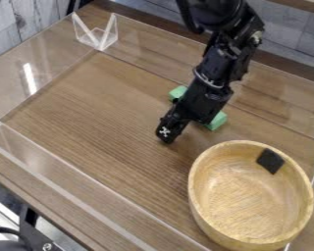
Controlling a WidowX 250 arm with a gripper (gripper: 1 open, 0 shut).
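The black robot arm reaches down from the top to the table, where its gripper (171, 125) is low over the wood left of centre-right, apparently shut, with nothing visible between its fingers. Behind the gripper and partly hidden by it lies a green object (214, 120), showing on both sides of the arm. A large round beige bowl (249, 208) with a black patch on its rim sits at the front right.
A clear plastic item (97, 31) stands at the back left. The left and middle of the wooden table (81, 127) are bare. A wall and ledge run along the back right.
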